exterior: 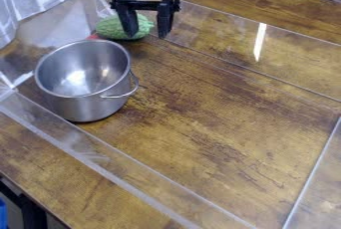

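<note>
My black gripper (146,19) hangs at the top of the view, its two fingers spread apart over the right part of a green, leafy-patterned object (110,28) at the back left. Whether it touches that object I cannot tell. A steel pot (83,79) with a wire handle stands at the left, in front of the green object; its inside looks empty. Something small and red shows just behind the pot, mostly hidden.
Clear plastic walls border the wooden table (220,133) along the back, front left and right. A pale patterned cloth (34,4) is at the top left. The middle and right of the table are clear.
</note>
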